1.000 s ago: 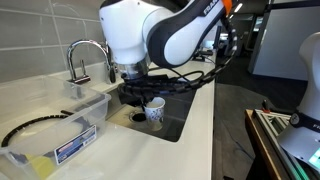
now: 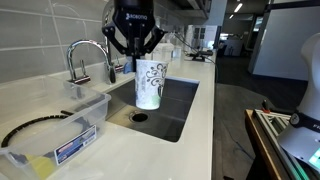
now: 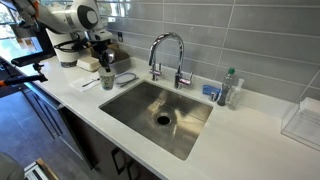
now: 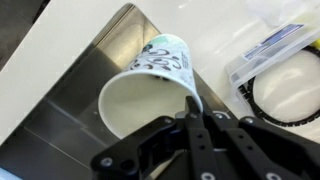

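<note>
A white paper cup with a dark leafy print (image 2: 150,88) hangs in the air, roughly upright, with the sink (image 2: 180,100) behind and below it in exterior view 1. My gripper (image 2: 134,58) is shut on the cup's wall near the rim. In the wrist view, the cup's open mouth (image 4: 140,108) faces the camera and looks empty; the fingertips (image 4: 193,108) meet its edge. Exterior view 2 shows the cup (image 3: 107,78) small at the far left, below the white arm (image 3: 83,25).
A clear plastic tub (image 2: 72,147) with a black ring-shaped item stands on the white counter (image 2: 150,152), left of the sink. The faucet (image 3: 179,50) rises behind the basin. Bottles (image 3: 228,85) stand at the back wall.
My gripper has risen from low over the sink, carrying the cup upward. The cup looks larger now in exterior view 1. The tub has stayed put.
</note>
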